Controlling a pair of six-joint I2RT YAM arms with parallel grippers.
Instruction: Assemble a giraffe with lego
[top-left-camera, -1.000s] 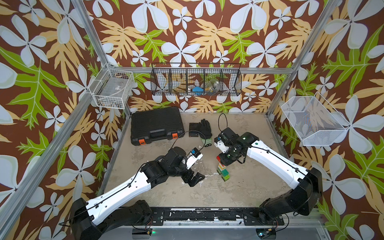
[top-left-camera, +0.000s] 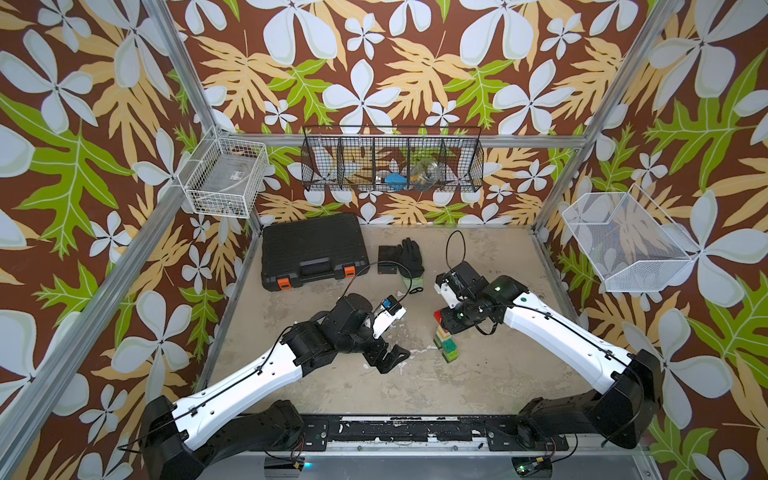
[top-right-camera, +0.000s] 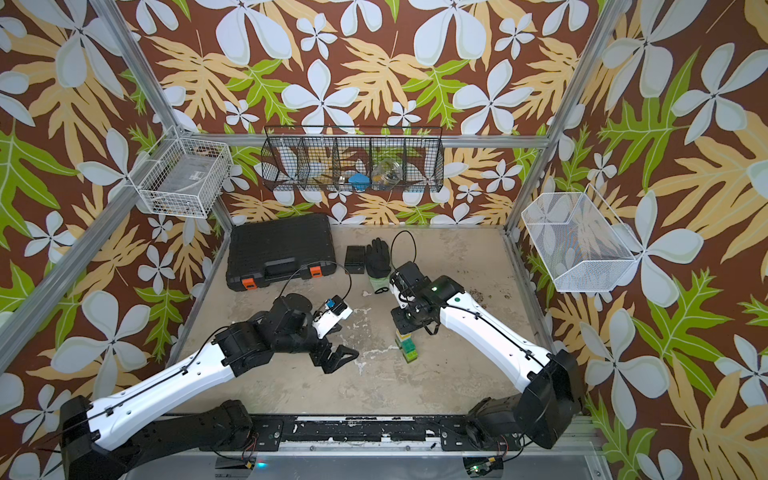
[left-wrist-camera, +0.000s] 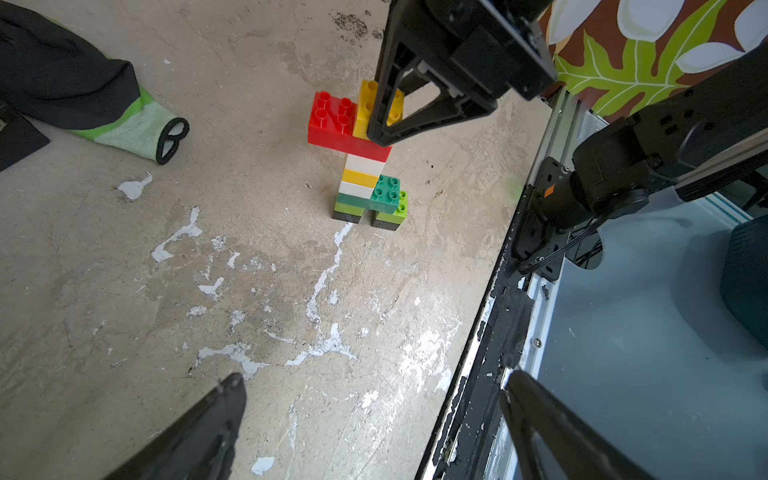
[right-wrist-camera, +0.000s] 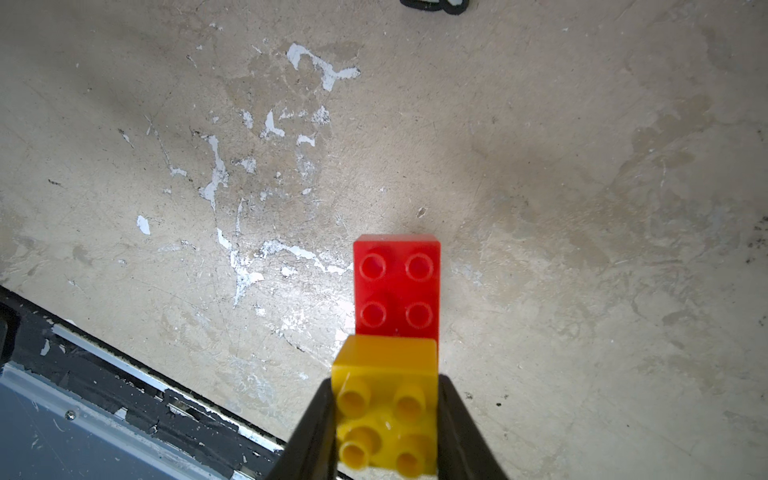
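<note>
A brick giraffe stands upright on the table: green and teal bricks (left-wrist-camera: 385, 193) form the body, a white-and-yellow neck (left-wrist-camera: 364, 170) rises from it, and a red brick (left-wrist-camera: 330, 117) lies across the top. At one end of the red brick is a yellow brick (right-wrist-camera: 386, 400), with my right gripper shut on it. It looks in contact with the red brick in the left wrist view; whether it is fully pressed down I cannot tell. My left gripper is open and empty, apart from the giraffe, to its left in the top left view.
A black tool case (top-left-camera: 313, 249) lies at the back left. Beside it are a black box (top-left-camera: 387, 259) and a dark glove (top-left-camera: 410, 256). Wire baskets (top-left-camera: 392, 164) hang above. Bare table lies in front of the giraffe and to its right.
My right arm has shifted slightly to the right, its wrist coming down a little in the picture. The left arm and the giraffe's body look unmoved.
</note>
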